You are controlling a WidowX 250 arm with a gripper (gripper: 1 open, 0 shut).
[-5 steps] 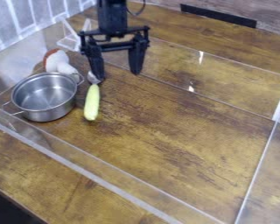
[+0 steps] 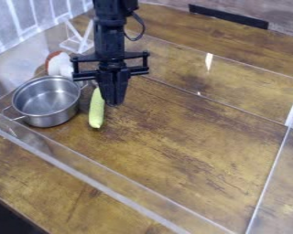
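A black robot arm hangs from the top of the view, its gripper (image 2: 110,84) low over the table just right of a steel pot (image 2: 47,101). A pale yellow elongated object (image 2: 96,116) lies on the wood beside the pot, its upper end at or under the gripper. The fingertips are dark and small, so whether they touch it cannot be seen clearly; nothing is visibly held up.
A white and red object (image 2: 56,62) and a white wire rack sit behind the pot at the back left. The wooden table (image 2: 198,137) is clear to the right. Clear edging runs along the left and right.
The arm has come down and toward the camera, and the gripper has drawn narrower over the yellow object's upper end. The pot and yellow object look unmoved.
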